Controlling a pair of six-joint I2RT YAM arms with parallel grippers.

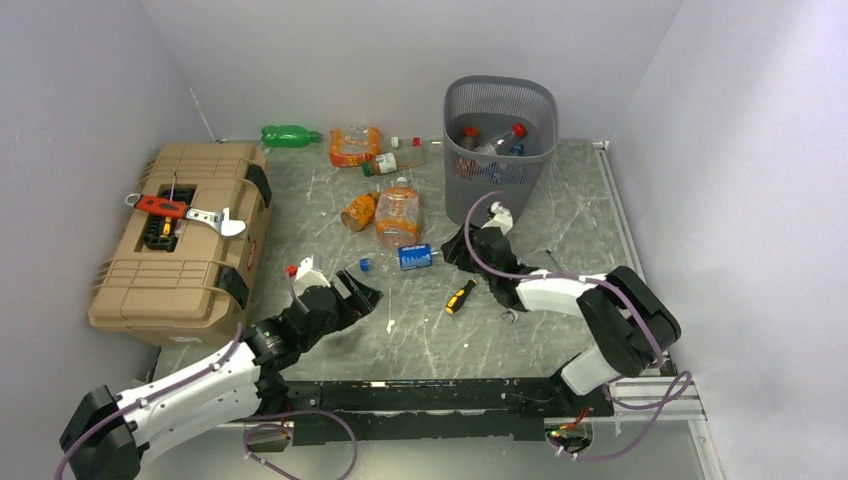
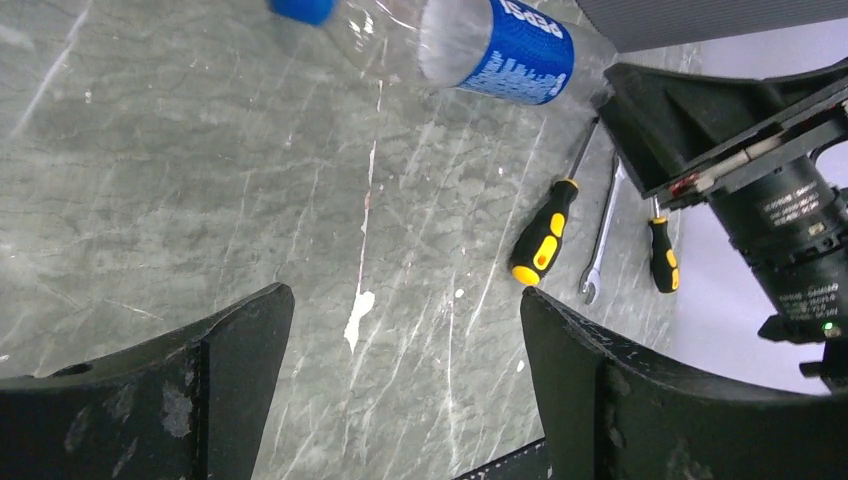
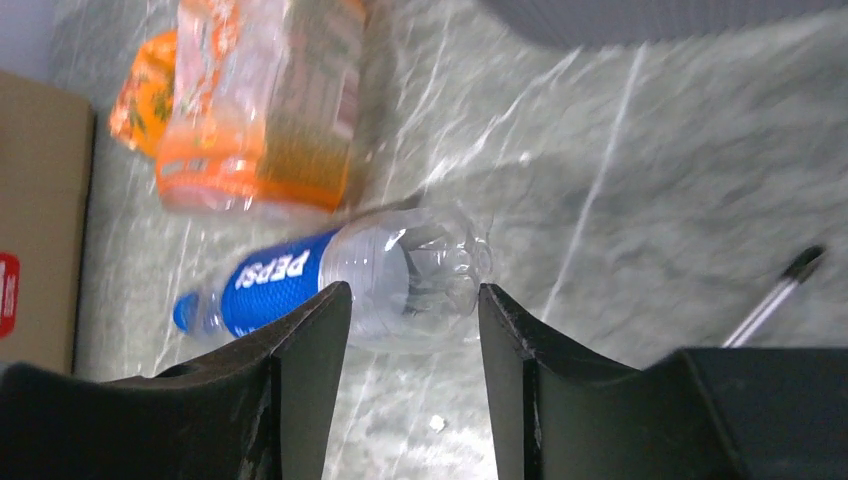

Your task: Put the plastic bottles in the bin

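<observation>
A Pepsi bottle (image 1: 414,257) with a blue label lies on its side in the middle. My right gripper (image 1: 452,252) is shut on its clear base end; in the right wrist view the fingertips pinch the bottle (image 3: 290,280). My left gripper (image 1: 362,287) stands open and empty, in front of and left of that bottle. Orange bottles (image 1: 397,215), a green bottle (image 1: 288,136) and other bottles lie behind. The grey bin (image 1: 480,180) stands at back right with bottles inside.
A beige toolbox (image 1: 140,290) with tools on top fills the left side. A screwdriver (image 1: 458,298) and a wrench (image 2: 603,233) lie near my right gripper. The front middle of the floor (image 1: 400,340) is largely clear.
</observation>
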